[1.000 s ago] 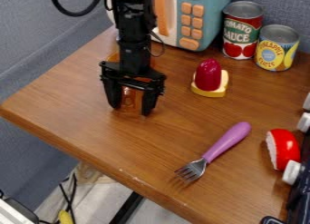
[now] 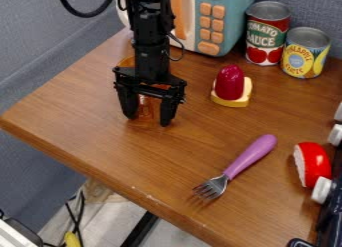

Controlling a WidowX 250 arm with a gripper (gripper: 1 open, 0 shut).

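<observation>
My black gripper (image 2: 147, 109) hangs low over the wooden table (image 2: 94, 131) at the upper left, its two fingers pointing down around a translucent orange object (image 2: 144, 126). The arm and fingers hide much of that object, and I cannot tell whether the fingers press on it.
A toy microwave (image 2: 211, 21), a tomato sauce can (image 2: 267, 36) and a yellow can (image 2: 305, 54) stand at the back. A red-and-yellow piece (image 2: 231, 86), a purple-handled fork (image 2: 247, 159) and a red-and-white object (image 2: 311, 166) lie to the right. The front left of the table is clear.
My gripper has shifted very slightly; the objects on the table are unchanged.
</observation>
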